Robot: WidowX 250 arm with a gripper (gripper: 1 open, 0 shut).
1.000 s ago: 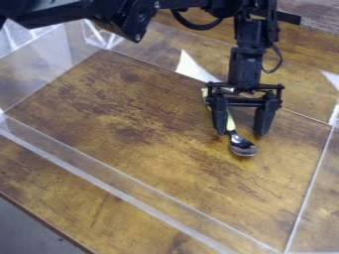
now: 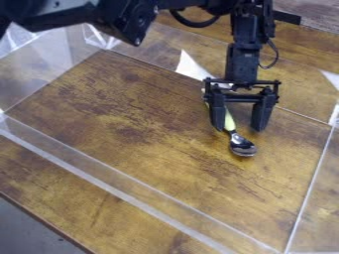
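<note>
My black gripper [image 2: 240,117] is open and low over the wooden table, its fingers straddling a spoon [image 2: 241,147]. The spoon has a pale yellow handle running up under the gripper and a shiny metal bowl toward the front. Part of the handle is hidden behind the gripper.
The wooden table [image 2: 113,144] is largely clear. Clear strips or panels edge the work area at left, front and right. A small white piece [image 2: 189,63] lies behind the gripper. The dark arm comes in from the top.
</note>
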